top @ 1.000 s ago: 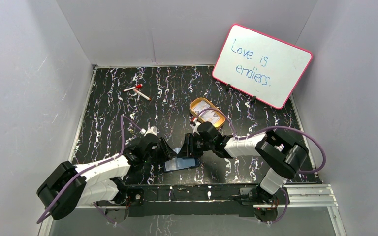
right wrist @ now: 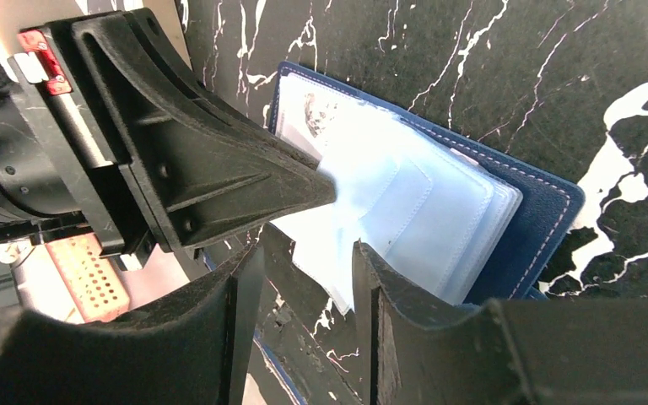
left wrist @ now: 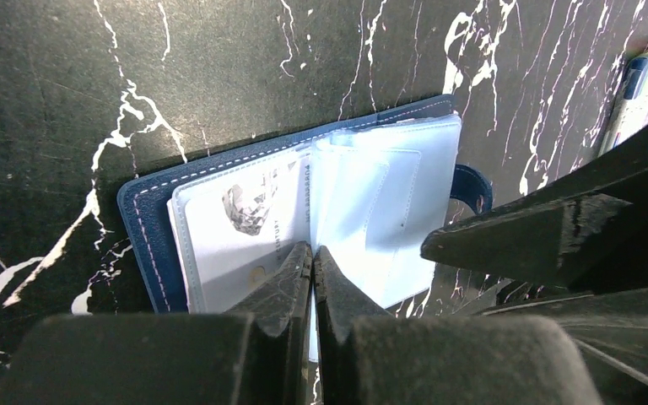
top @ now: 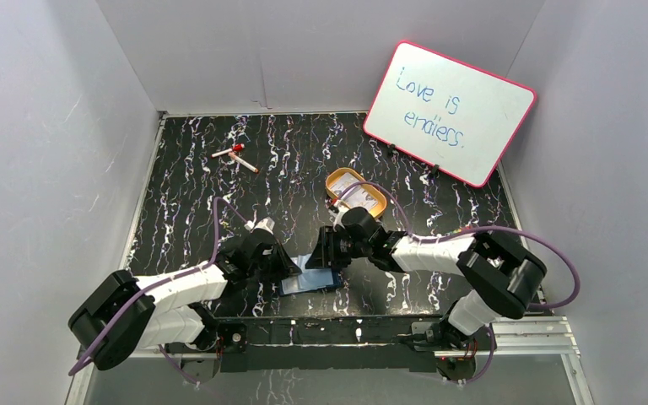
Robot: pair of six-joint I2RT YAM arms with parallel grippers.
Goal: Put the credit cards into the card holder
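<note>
The dark blue card holder (left wrist: 148, 198) lies spread on the table near its front edge, with clear, pale-blue plastic sleeves (left wrist: 388, 211) fanned over it. A white card-like sheet (left wrist: 219, 253) shows in the left part. My left gripper is shut, its tips touching the upright fold of a sleeve; whether any plastic is pinched cannot be seen. Above the sleeves' near edge, my right gripper stands open and empty, close to the left fingers (right wrist: 304, 181). In the top view, cards (top: 346, 181) rest in a yellow tray behind the right gripper.
Two markers (top: 243, 161) lie at the back left. A whiteboard (top: 447, 114) leans at the back right. The table's left and middle back are otherwise clear; both arms crowd the front around the holder.
My left gripper has come slightly right and its fingers have shut at the sleeve. The right arm's elbow has swung outward to the right, while its gripper has barely shifted.
</note>
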